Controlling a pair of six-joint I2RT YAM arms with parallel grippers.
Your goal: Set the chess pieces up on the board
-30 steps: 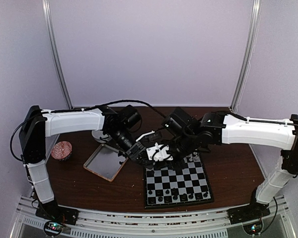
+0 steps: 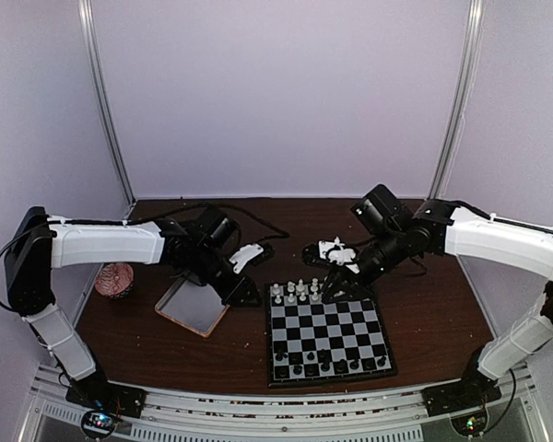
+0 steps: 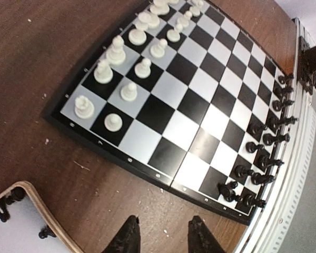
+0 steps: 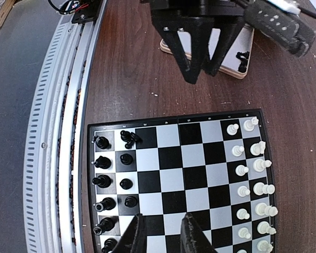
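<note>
A black pawn [image 4: 132, 142] leans or lies against another black pawn [image 4: 125, 135], both crowded onto one square at the board's near left corner. My left gripper is open and empty. It hangs over the bare wood between the chess board [image 2: 328, 330] and the tray [image 2: 176, 317]. Over the board's far side is my right gripper, its fingers apart with nothing seen between them. White pieces [image 3: 116, 52] stand in two rows along the far side; black pieces [image 4: 102, 181] line the near side, with several black pawns ahead of them.
Black pieces [image 3: 46, 232] remain loose in the tray left of the board. A red patterned bowl [image 2: 114, 279] sits at far left. The metal rail [image 2: 286, 405] runs close along the board's near edge. Both arms are near each other above the table; open wood lies right of the board.
The arms separated; my left moved toward the tray.
</note>
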